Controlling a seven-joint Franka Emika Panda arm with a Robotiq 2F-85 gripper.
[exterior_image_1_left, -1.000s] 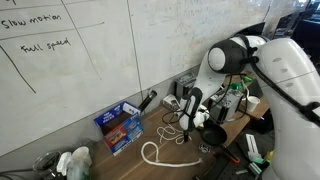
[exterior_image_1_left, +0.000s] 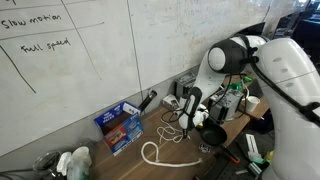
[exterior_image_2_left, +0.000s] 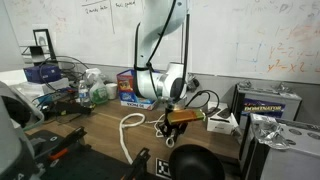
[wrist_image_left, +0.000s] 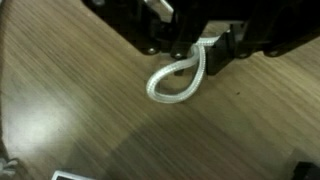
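Observation:
A white rope (exterior_image_1_left: 152, 155) lies in loose curves on the wooden table in front of the arm. In the wrist view, a bent loop of white rope (wrist_image_left: 178, 97) sticks out from between the fingers. My gripper is pointed down close to the table, its fingers part open with a visible gap around the rope. Whether either finger touches the rope cannot be told. In exterior view 2 the gripper (exterior_image_2_left: 174, 133) is low over the rope, just behind the black pan, and its fingertips are small and dark there.
A black round pan (exterior_image_2_left: 196, 160) stands in front of the gripper. Behind are a red and blue box (exterior_image_1_left: 121, 126) and a Dominator box (exterior_image_2_left: 267, 103). A grey metal box (exterior_image_2_left: 272, 148) stands at the right. Bare table (exterior_image_1_left: 125, 165) shows to the left.

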